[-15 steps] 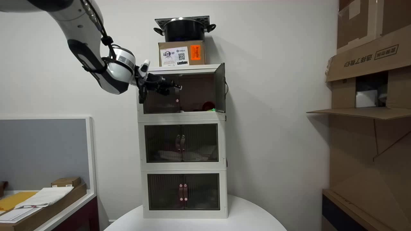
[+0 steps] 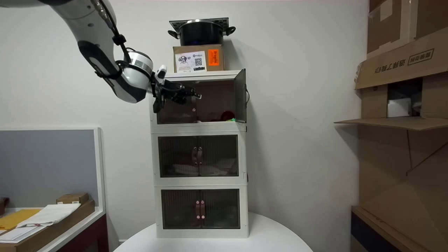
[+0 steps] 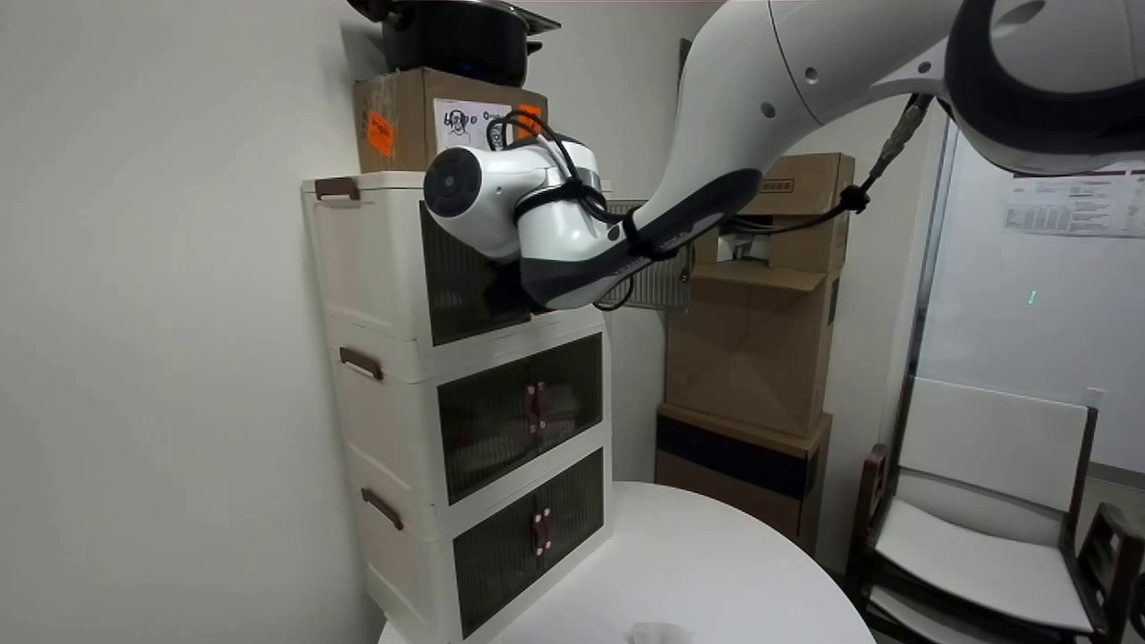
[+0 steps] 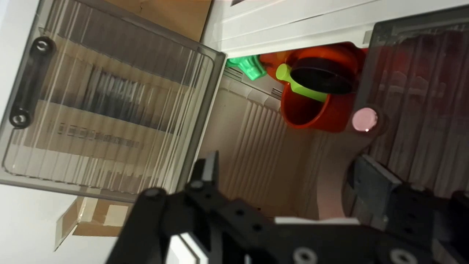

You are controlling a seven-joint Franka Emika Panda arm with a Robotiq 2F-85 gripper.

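Note:
My gripper stands open in front of the top compartment of a white stacked cabinet (image 2: 201, 181). In the wrist view, the handle (image 4: 332, 171) of the shut door (image 4: 426, 118) appears between the fingers, nearer the right-hand one; whether it touches I cannot tell. The other top door (image 4: 110, 105) is swung wide open. Inside the compartment lie a red-orange container (image 4: 323, 112), a black round item (image 4: 323, 75), a lime-green piece (image 4: 307, 91) and a green item (image 4: 250, 66). From exterior view 2, the arm hides the gripper.
On the cabinet top sit a cardboard box (image 2: 197, 58) and a black pot (image 2: 201, 33). Both lower compartments have their doors shut. The white round table (image 2: 277, 235) is mostly bare; cardboard boxes (image 2: 403, 168) stand off to the right.
My arm and gripper have shifted slightly to the right in exterior view 1. The top doors look much the same.

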